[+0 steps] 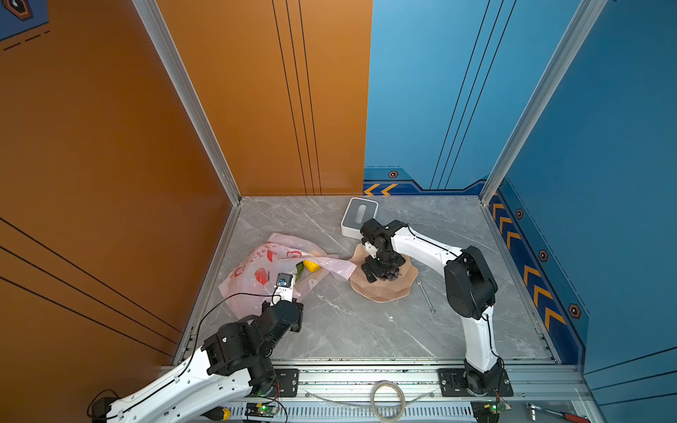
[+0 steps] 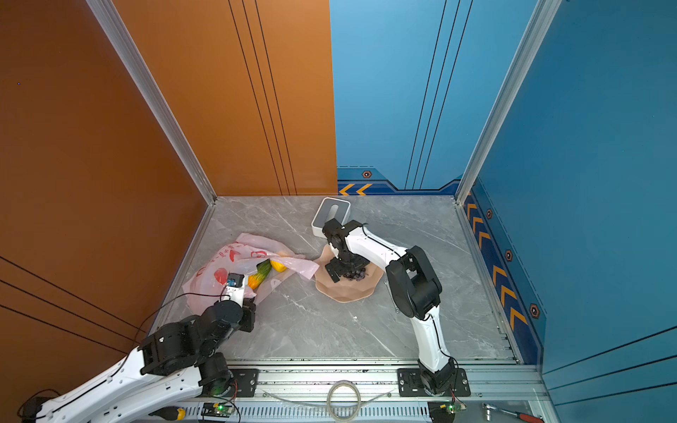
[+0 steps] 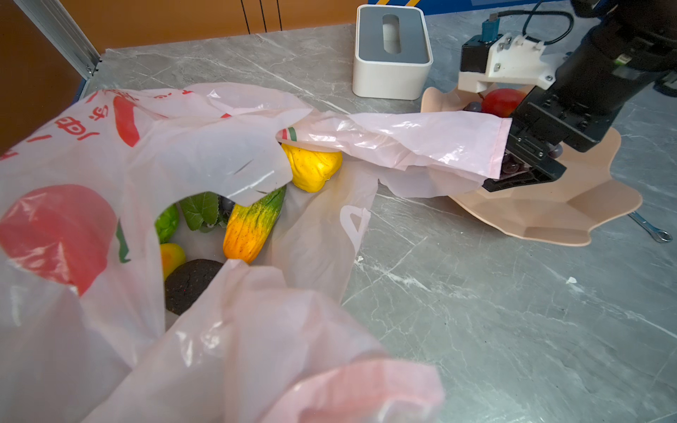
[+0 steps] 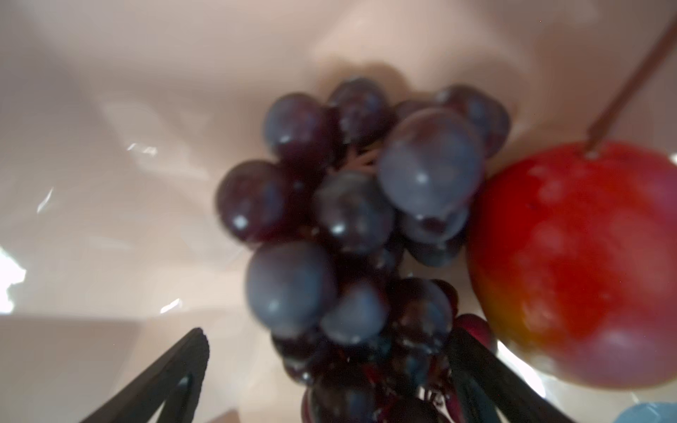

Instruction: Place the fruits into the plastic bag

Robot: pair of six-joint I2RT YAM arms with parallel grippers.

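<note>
The pink-white plastic bag (image 3: 246, 162) lies on its side at the left with its mouth open. Inside show a yellow-green gourd (image 3: 254, 225), a yellow fruit (image 3: 313, 167), a dark round fruit (image 3: 190, 283) and green leaves. A raised fold of the bag covers the place of my left fingertips in its wrist view; my left gripper (image 1: 296, 325) is shut, apparently on that fold. My right gripper stands open low in the beige dish (image 3: 564, 204), its fingers on either side of dark grapes (image 4: 352, 211). A red fruit (image 4: 578, 261) sits beside them.
Behind the dish stands a white box with a grey lid (image 3: 391, 53). One bag handle (image 3: 437, 141) stretches across to the dish's edge, near my right gripper. A wrench (image 1: 427, 296) lies right of the dish. The front middle of the table is clear.
</note>
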